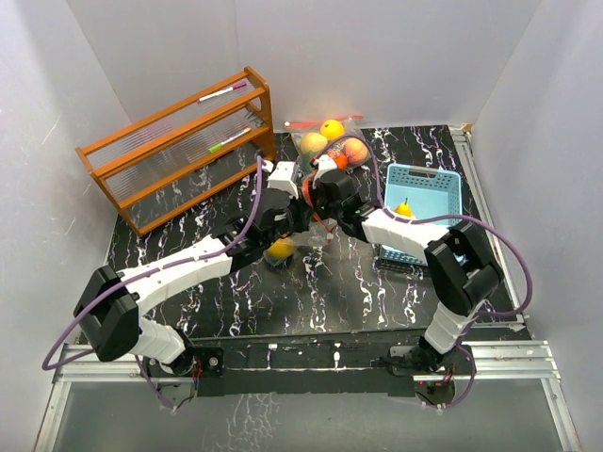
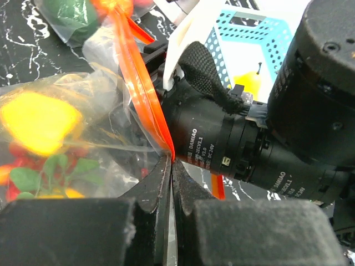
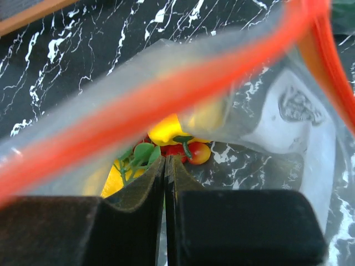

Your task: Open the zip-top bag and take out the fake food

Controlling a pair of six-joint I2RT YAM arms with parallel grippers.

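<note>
A clear zip top bag (image 2: 89, 138) with an orange zipper holds yellow fruit (image 2: 39, 122), cherries (image 3: 197, 152) and green leaves (image 3: 141, 158). My left gripper is shut on the edge of the bag at its orange zipper strip. Under the raised zipper edge, my right gripper points into the bag opening, its fingertips close together beside the leaves and cherries; what is between them is hard to make out. In the top view both grippers meet at the centre, hiding much of the bag.
A second bag of fruit (image 1: 330, 141) lies at the back. A blue basket (image 1: 424, 184) with a yellow fruit stands at the right. A wooden rack (image 1: 179, 141) stands at the back left. The front table is clear.
</note>
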